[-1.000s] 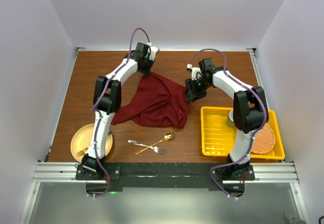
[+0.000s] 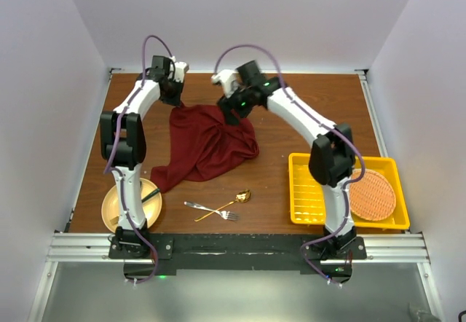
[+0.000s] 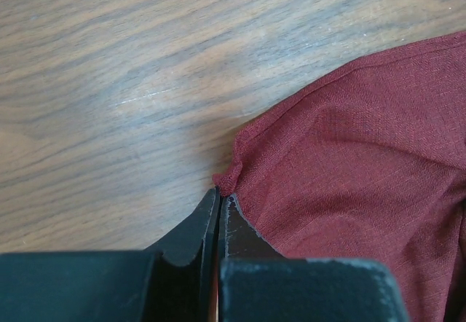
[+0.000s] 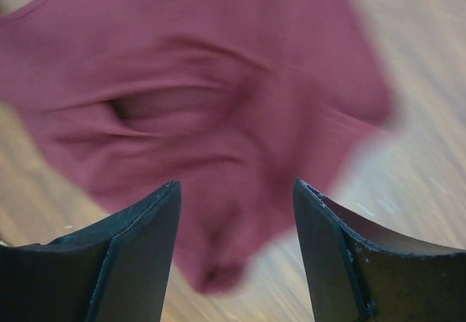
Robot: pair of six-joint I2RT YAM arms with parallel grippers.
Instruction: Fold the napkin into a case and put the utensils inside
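A dark red napkin lies crumpled and unfolded in the middle-left of the table. Its far left corner is pinched by my left gripper, whose fingers are closed together on the cloth. My right gripper stands open over the napkin's upper right part, with nothing between its fingers; its view is blurred. Near the front edge a fork crosses a gold spoon, both clear of the cloth.
At the front left sits a cream plate, partly under my left arm, with a dark-handled item on it. A yellow basket holding a woven round mat occupies the front right. Bare wood lies right of the napkin.
My left gripper has carried the napkin's corner leftward, and the cloth shifted with it. The right gripper has moved left from the cloth's right side to over the napkin.
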